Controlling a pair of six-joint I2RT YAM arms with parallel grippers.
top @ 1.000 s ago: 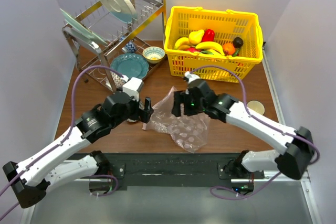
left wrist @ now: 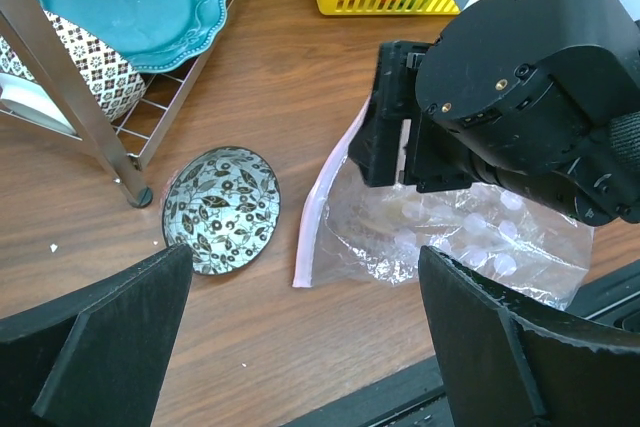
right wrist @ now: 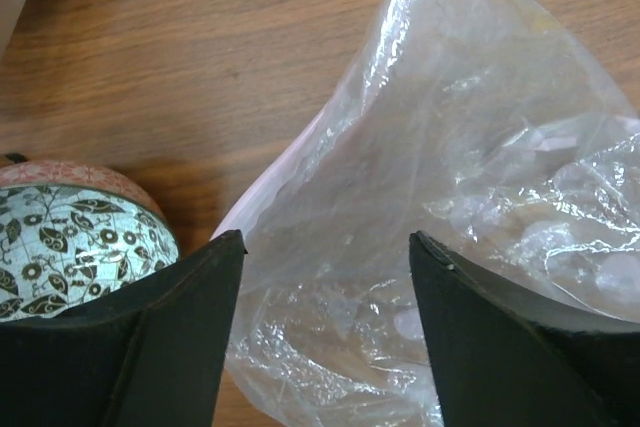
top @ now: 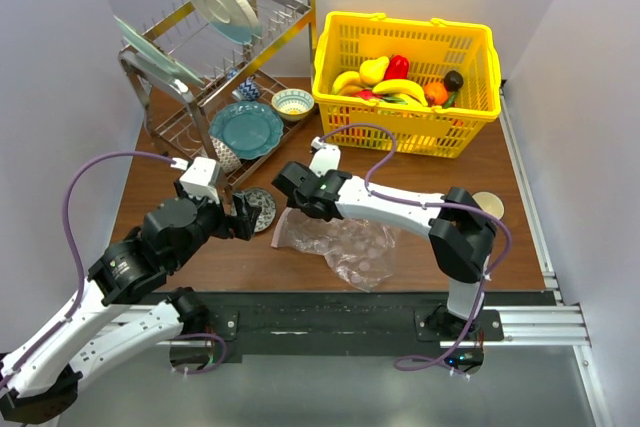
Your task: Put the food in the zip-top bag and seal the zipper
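A clear zip top bag (top: 350,252) lies flat on the table in front of the basket, its pale pink zipper strip (left wrist: 312,232) along the left edge. My right gripper is over the bag, fingers apart, with the film spread out beneath its fingers; whether it touches the film I cannot tell. From the left wrist view, the right gripper covers the upper part of the zipper strip. Left of the bag, my left gripper (top: 245,217) stands open and empty. Play food (top: 400,87), including bananas and a red pepper, is in the yellow basket.
The yellow basket (top: 410,132) stands at the back right. A metal dish rack (top: 205,112) with plates and bowls fills the back left. A patterned dish (left wrist: 222,210) lies just left of the bag, and a pale cup (top: 488,205) is at the far right.
The right gripper has moved left over the bag's zipper side, and the left gripper has drawn back to the left. The bag's raised far corner is now hidden behind the right arm.
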